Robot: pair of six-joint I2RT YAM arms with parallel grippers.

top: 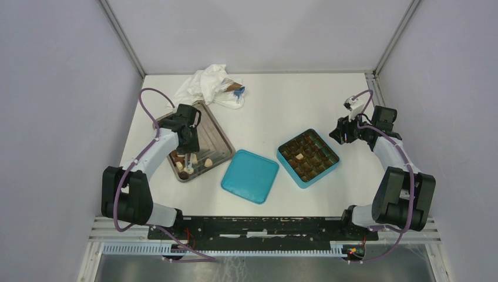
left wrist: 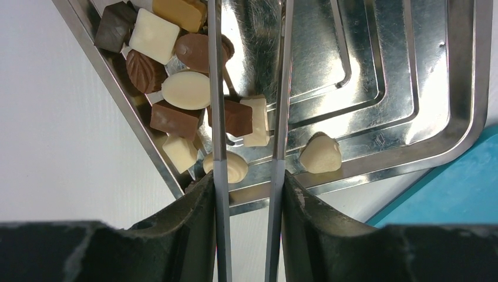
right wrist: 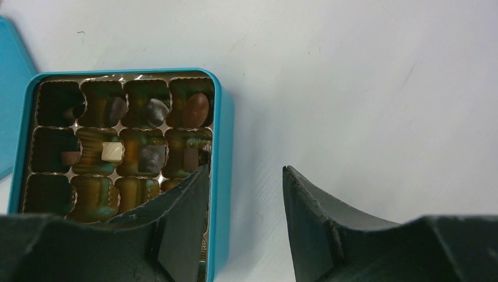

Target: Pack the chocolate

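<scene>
Two long metal bars, seemingly a pair of tongs (left wrist: pixel 219 194), run between the fingers of my left gripper, which is shut on them. Their legs stand apart, and the ends beyond the top of the left wrist view are hidden. Below lies a metal tray (left wrist: pixel 470 120) with several chocolates, among them a cream oval one (left wrist: pixel 185 90), a brown block (left wrist: pixel 175 119) and a lone cream piece (left wrist: pixel 320 154). Beside the blue box (right wrist: pixel 223 158) my right gripper is open and empty. Several box compartments hold chocolates, including a white square (right wrist: pixel 112 151).
A flat blue lid (top: pixel 251 176) lies between the tray and the box. White plastic bags (top: pixel 205 85) lie crumpled behind the tray. The back middle and right of the table are bare.
</scene>
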